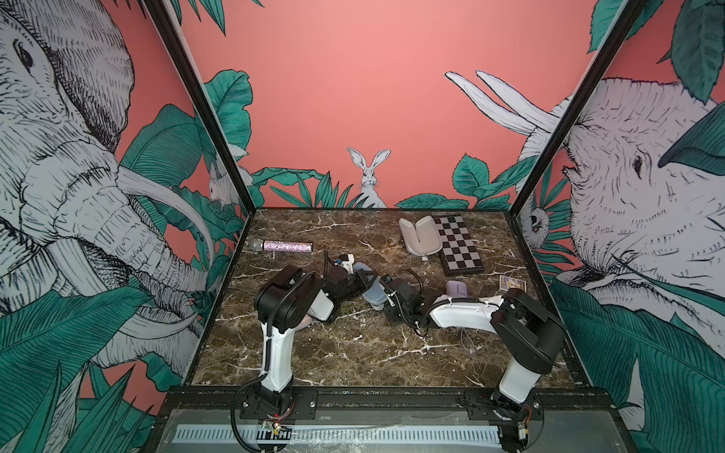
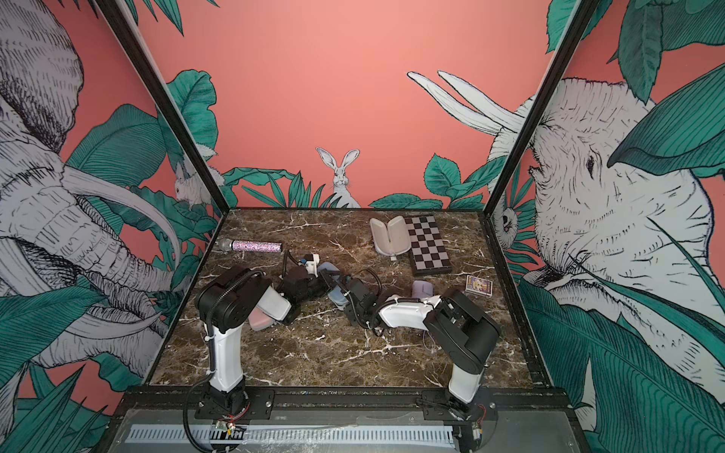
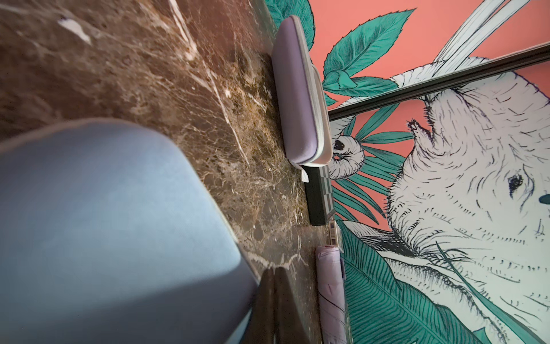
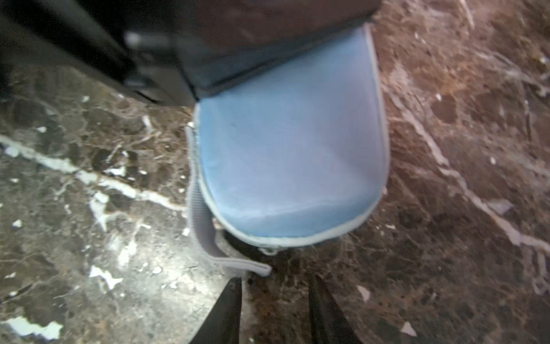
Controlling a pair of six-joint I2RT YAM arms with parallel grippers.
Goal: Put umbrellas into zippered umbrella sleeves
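A blue zippered sleeve [image 4: 292, 149] lies on the marble table with pale zip edging and a grey strap [image 4: 200, 223] at its near end. My left gripper is shut at the sleeve's edge, nothing showing between its fingers. Part of the left arm covers the sleeve's far end in the right wrist view. My right gripper is part open just off the zipped end, its gap empty and close to the strap's tip. A folded lilac umbrella [image 3: 331, 292] lies to the right, partly behind the right arm from above. An opened pale sleeve [image 1: 421, 238] stands farther back.
A chessboard [image 1: 458, 245] sits beside the pale sleeve, with a card box [image 1: 512, 283] to its right. A glittery tube [image 1: 287, 247] lies at the back left. A pink item [image 2: 262, 318] is partly under the left arm. The front of the table is clear.
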